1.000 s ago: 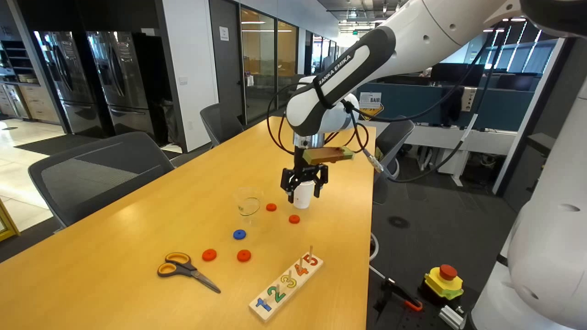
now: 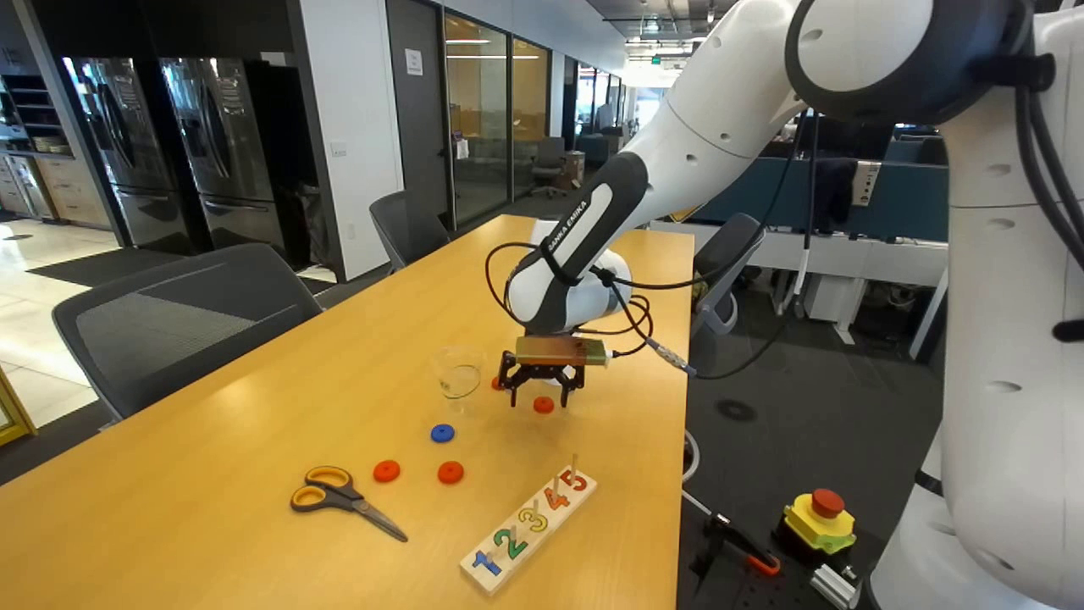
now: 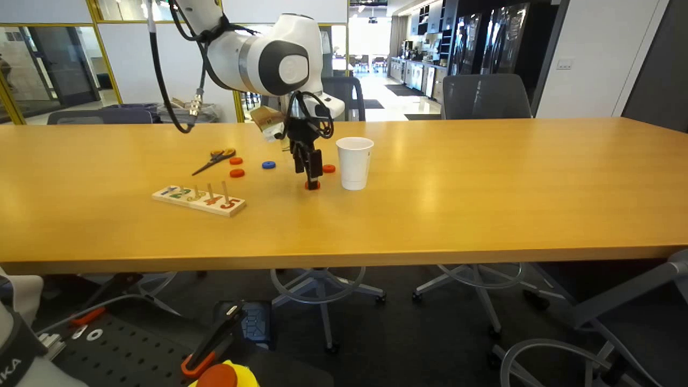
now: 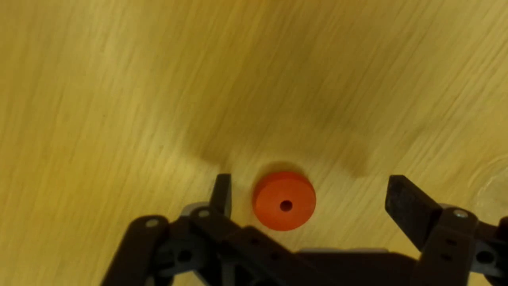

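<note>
My gripper [image 2: 539, 396] hangs low over the table with its fingers open. In the wrist view, a red disc [image 4: 284, 201] with a centre hole lies on the table between the finger lines, closer to the left finger [image 4: 222, 193]. Nothing is gripped. Exterior view 1 shows a red disc [image 2: 544, 405] near the fingertips and another red disc [image 2: 497, 383] partly behind a finger; which one the wrist view shows, I cannot tell. Two more red discs [image 2: 386, 471] and a blue disc [image 2: 442, 433] lie nearer the numbered peg board [image 2: 530, 529], whose upright pegs are bare.
A white cup [image 3: 354, 164] stands beside the gripper, mostly hidden in exterior view 1. A clear glass [image 2: 458, 378] stands on the gripper's other side. Closed scissors [image 2: 345, 498] lie left of the board. Much of the tabletop [image 3: 503, 187] right of the cup is bare.
My gripper has come down and slightly left in exterior view 1, and has turned. It now covers part of one red disc and most of the white cup. The discs and board have stayed put.
</note>
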